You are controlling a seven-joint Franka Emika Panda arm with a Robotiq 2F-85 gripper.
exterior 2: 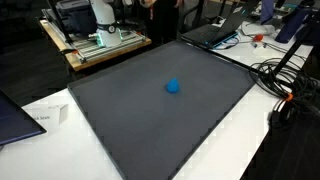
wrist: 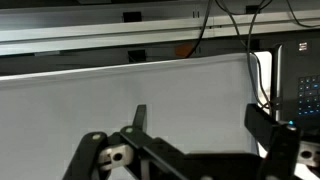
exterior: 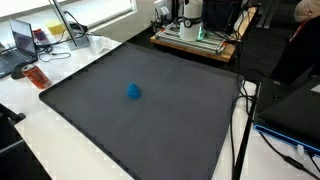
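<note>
A small blue object (exterior: pixel 133 91) rests on the large dark grey board (exterior: pixel 150 130). Exterior view 2 also has this blue object (exterior 2: pixel 172 86) on the board, with clear surface all around it. In the wrist view my gripper is open, its two dark fingers wide apart and nothing between them. The blue object does not appear in that view. Neither exterior view shows my fingertips clearly; the white lower part of the arm (exterior: pixel 190 22) stands beyond one end of the board.
An orange-red can (exterior: pixel 37 77) stands off the board's corner, near a laptop (exterior: pixel 22 42). Black cables (exterior 2: pixel 285 80) lie along one side of the table. A dark laptop-like device (exterior: pixel 290 115) sits at the other side. Most of the board is bare.
</note>
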